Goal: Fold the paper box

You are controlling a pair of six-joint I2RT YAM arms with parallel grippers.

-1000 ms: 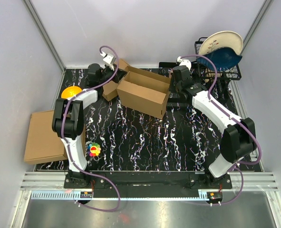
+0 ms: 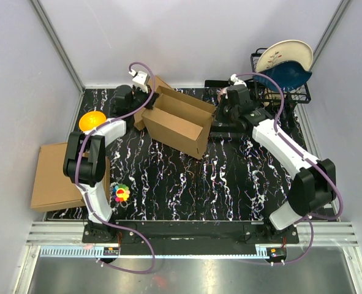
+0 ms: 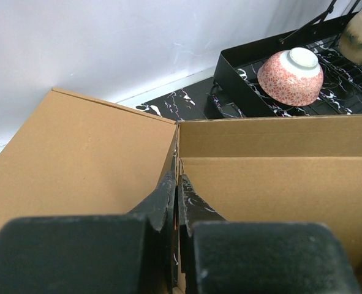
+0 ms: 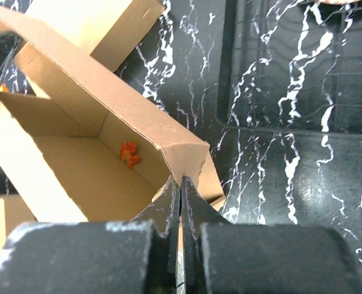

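Observation:
The brown paper box (image 2: pixel 174 130) stands open-topped and tilted near the middle back of the table, with a separate closed cardboard box behind its left end. My left gripper (image 2: pixel 152 100) is at its back left corner; in the left wrist view a thin cardboard edge (image 3: pixel 179 150) runs down between the shut fingertips. At the box's right end is my right gripper, shut with its tips on a folded cardboard corner (image 4: pixel 184 156). A small orange-red mark (image 4: pixel 129 153) shows on the box's inside. The tips' exact hold is partly hidden.
A dish rack (image 2: pixel 298 95) with plates fills the back right, and a patterned bowl (image 3: pixel 291 76) sits in it. Left are a yellow-orange bowl (image 2: pixel 92 120), a flat brown box (image 2: pixel 58 174) and a flower toy (image 2: pixel 120 193). The front middle of the table is clear.
The box has shifted left and its right end has swung toward the front, tilting. Both grippers have moved slightly with it, the left one leftward; the right arm's elbow has moved right.

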